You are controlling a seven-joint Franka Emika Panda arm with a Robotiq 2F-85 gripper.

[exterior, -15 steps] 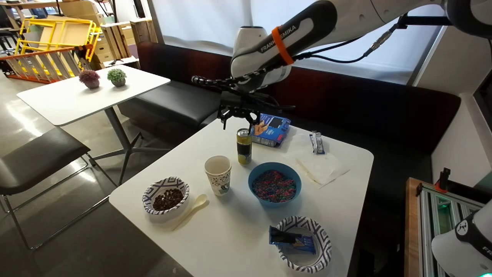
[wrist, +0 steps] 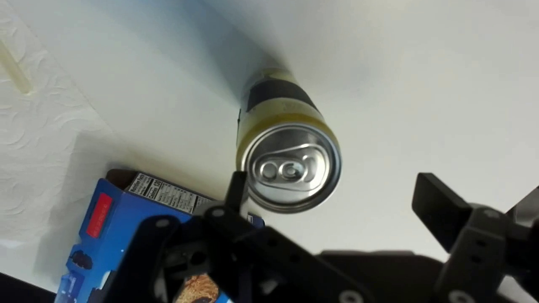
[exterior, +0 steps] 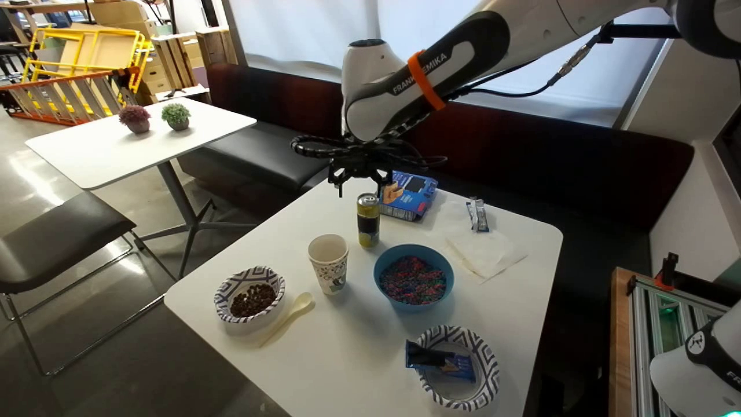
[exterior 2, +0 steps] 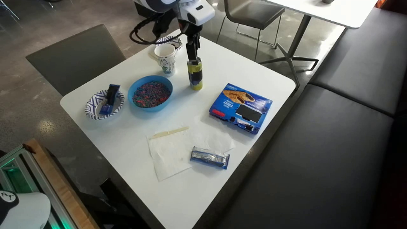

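Note:
A yellow-green can (exterior: 368, 223) with a dark band stands upright on the white table (exterior: 333, 361). My gripper (exterior: 360, 191) is above it, fingers wide apart and empty. From the wrist view, the silver top of the can (wrist: 292, 169) lies beyond the fingertips, nearer the left finger (wrist: 236, 192) than the right finger (wrist: 437, 209). In the second exterior view the fingers hide part of the upper end of the can (exterior 2: 195, 78); whether they touch it I cannot tell.
Close to the can are a blue snack box (exterior 2: 241, 108), a paper cup (exterior: 329, 263) and a blue bowl (exterior: 414, 277) of colourful bits. Patterned bowls (exterior: 250, 295), a spoon (exterior: 288, 317), napkins (exterior 2: 171, 154) and a wrapped bar (exterior 2: 210, 157) also lie about.
Compared with a second ago, the wrist and gripper have shifted and turned slightly, the hand now hanging straighter. The can and other tabletop things have not moved.

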